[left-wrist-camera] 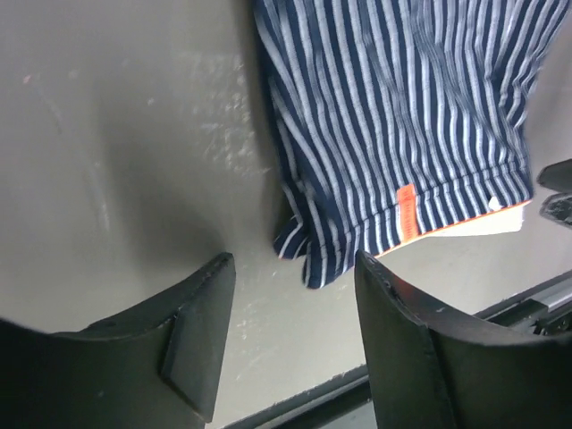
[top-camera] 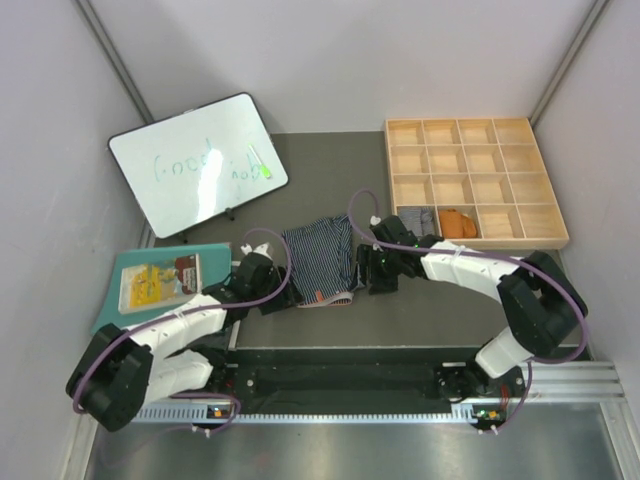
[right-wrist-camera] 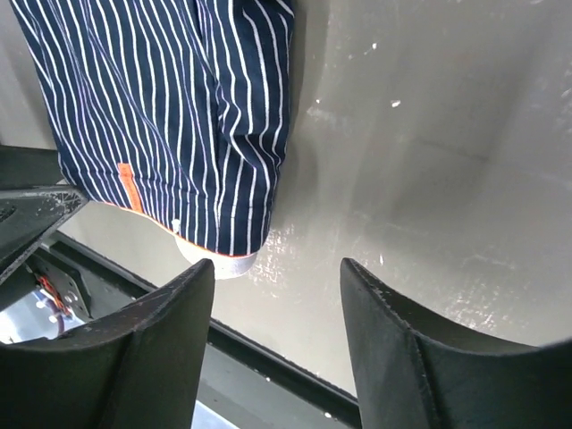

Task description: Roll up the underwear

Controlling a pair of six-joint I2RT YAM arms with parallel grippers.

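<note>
The navy striped underwear (top-camera: 318, 260) lies spread on the dark table, its orange-marked band toward the front edge with pale fabric showing under it. My left gripper hovers open at the band's left corner (left-wrist-camera: 326, 241), which sits just beyond its fingertips. My right gripper is open beside the band's right end (right-wrist-camera: 223, 232), over bare table and the fabric's edge. Nothing shows held in either gripper.
A wooden compartment box (top-camera: 470, 160) with folded cloths stands back right. A whiteboard (top-camera: 190, 150) is back left, a teal tray (top-camera: 215, 256) at left. Bare table (top-camera: 440, 325) is at front right.
</note>
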